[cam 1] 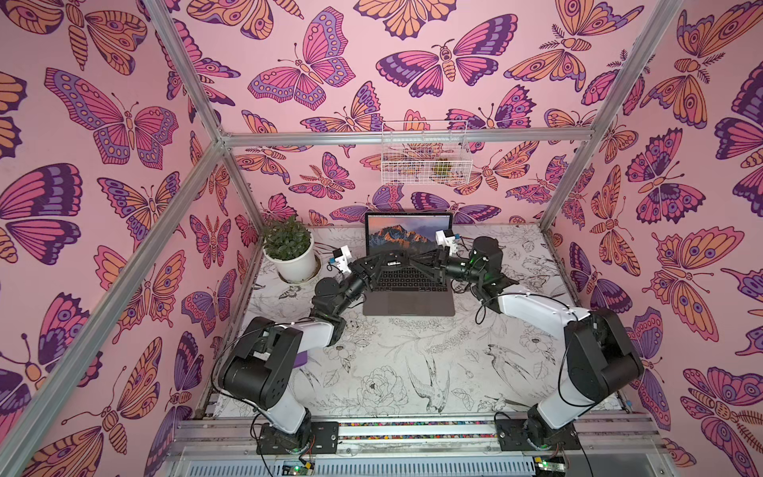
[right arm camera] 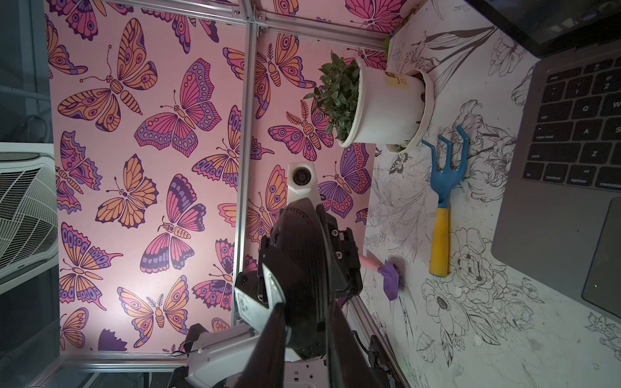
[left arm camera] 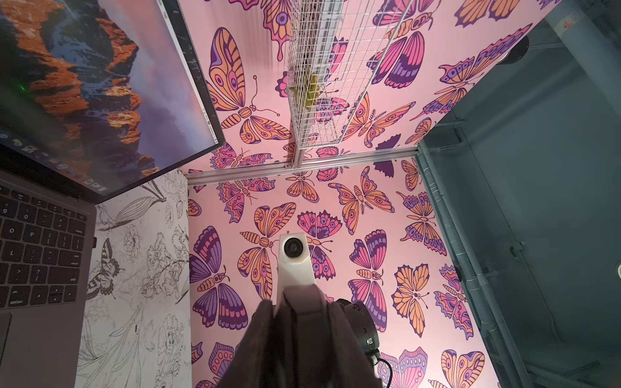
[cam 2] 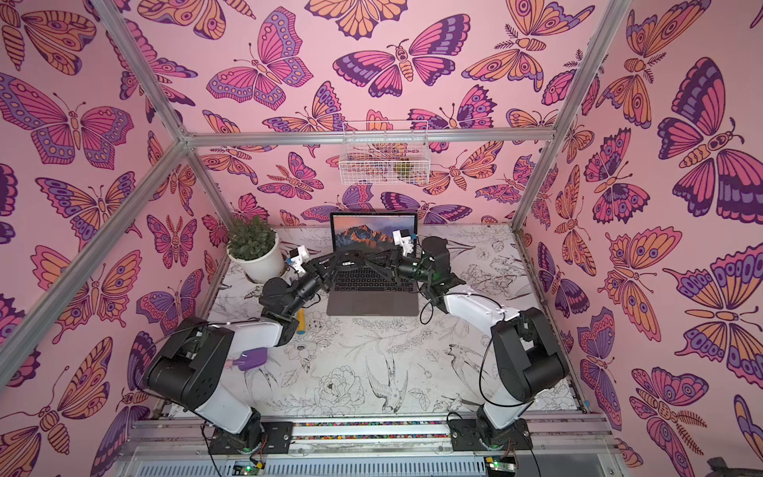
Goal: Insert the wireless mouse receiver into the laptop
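Observation:
An open laptop [cam 1: 407, 300] stands at the back middle of the table. Over its keyboard my left gripper [cam 1: 385, 260] and right gripper [cam 1: 421, 262] meet tip to tip, with a dark object between them. In the left wrist view the left gripper is shut on something dark and blurred. The right gripper's opening is hard to judge, as its fingers are blurred at the bottom of the right wrist view. I cannot make out the receiver.
A potted plant [cam 1: 288, 257] stands left of the laptop. A blue-and-yellow hand fork [right arm camera: 440, 236] and a purple trowel [right arm camera: 390, 278] lie left of it. The front middle table is clear. A wire basket [cam 1: 425, 171] hangs at the back.

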